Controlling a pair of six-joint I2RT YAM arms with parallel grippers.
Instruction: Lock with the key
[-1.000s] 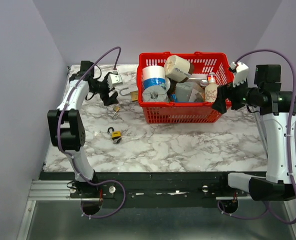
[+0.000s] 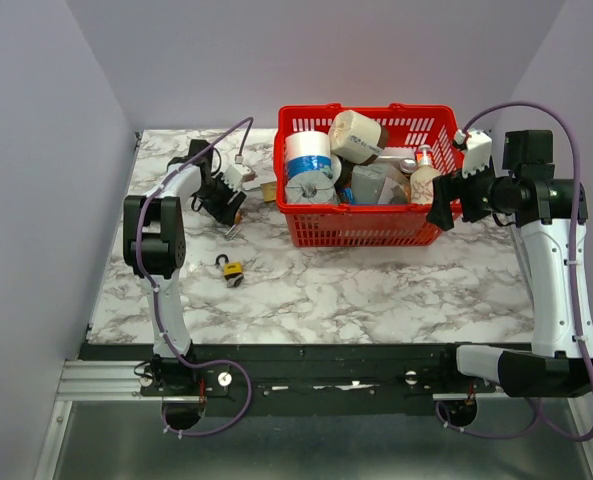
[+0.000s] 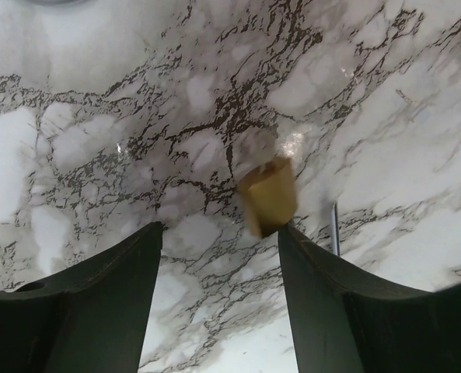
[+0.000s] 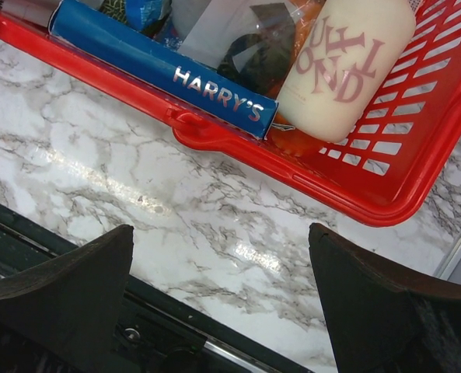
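Note:
The padlock, with a brass-coloured body [image 3: 269,198] and thin metal shackle [image 3: 335,227], lies on the marble table. My left gripper is over it with the fingers parted; the body shows at the tip of the right-hand finger in the left wrist view, and whether they touch I cannot tell. From above, the left gripper [image 2: 228,212] partly covers the padlock, its shackle [image 2: 231,232] poking out. A yellow padlock [image 2: 233,271] with a dark shackle lies nearer the front, and a brass padlock [image 2: 268,191] beside the basket. My right gripper is open and empty.
A red basket [image 2: 361,230], full of rolls, bottles and packets, stands on the back of the table, right of the left gripper. My right gripper [image 2: 438,215] hangs by its right front corner. The front middle of the marble [image 2: 376,290] is clear.
The left gripper has moved forward and slightly right, from behind the padlock to over it, now covering part of its body. The padlocks and basket stay put; the right arm has shifted slightly.

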